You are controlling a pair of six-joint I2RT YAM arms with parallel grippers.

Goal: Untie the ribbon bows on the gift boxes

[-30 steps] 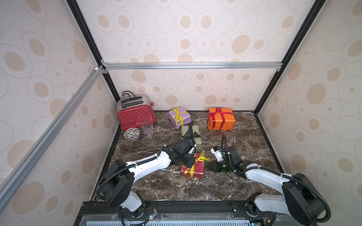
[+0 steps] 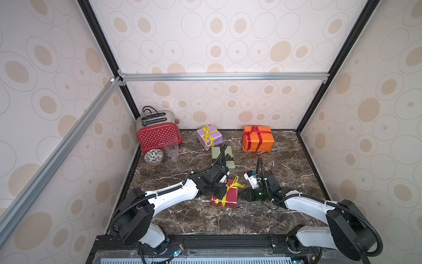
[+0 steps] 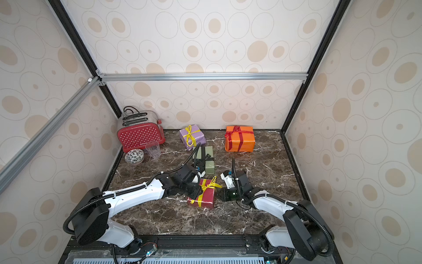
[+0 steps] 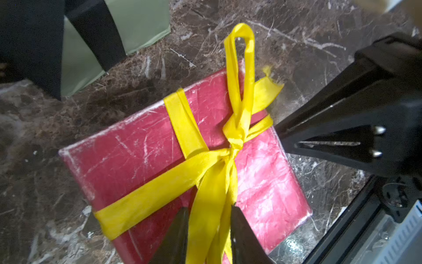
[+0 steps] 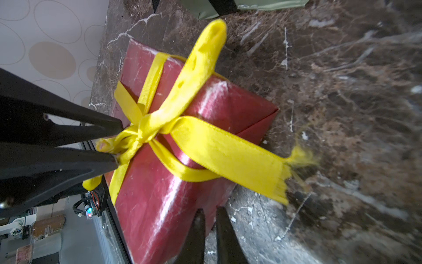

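A red gift box (image 2: 231,198) lies in front of my arms, wrapped in yellow ribbon (image 4: 149,193) with a knot on its top face. One upright loop (image 4: 248,66) and a frayed tail (image 5: 263,176) stick out towards the right. My left gripper is partly open over the box, with ribbon running between its fingers; in the right wrist view its tips sit by the crumpled left part of the bow, and whether they touch it is unclear. To the right of the box, my right gripper is narrowly open and empty.
Behind stand a green box (image 2: 230,166) with black ribbon, a purple box (image 2: 203,140) with a yellow bow and an orange box (image 2: 250,143) with red ribbon. A toaster (image 2: 158,136), bowl (image 2: 153,156) and clear cup (image 2: 171,149) fill the back left. Front table is clear.
My left gripper has shifted slightly over the box. The right gripper has moved a little to the left, nearer the box. The box stays in place.
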